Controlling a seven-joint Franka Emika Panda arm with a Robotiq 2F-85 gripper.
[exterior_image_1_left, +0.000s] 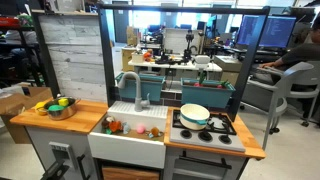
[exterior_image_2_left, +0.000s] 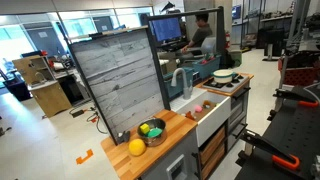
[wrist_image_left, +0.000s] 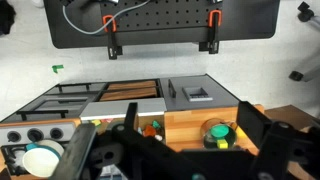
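My gripper hangs high over the front of a toy kitchen, its dark fingers spread apart with nothing between them. Below it in the wrist view lies the sink (exterior_image_1_left: 128, 148), which holds several small coloured items. A cream pot with a teal rim (exterior_image_1_left: 195, 115) rests on the stove (exterior_image_1_left: 225, 139), right of the sink in exterior view 1. On the opposite end of the wooden counter stands a metal bowl (exterior_image_2_left: 152, 138) with green and yellow items inside. A yellow round item (exterior_image_2_left: 136, 147) sits beside that bowl.
A grey faucet (exterior_image_1_left: 137, 88) rises behind the sink, and dark posts with a white plank panel (exterior_image_2_left: 118, 85) stand along the back. Doors and wooden drawers (exterior_image_2_left: 212, 146) fill the counter front. A black table (wrist_image_left: 240, 25) with orange-handled clamps faces the kitchen across open floor (wrist_image_left: 85, 70).
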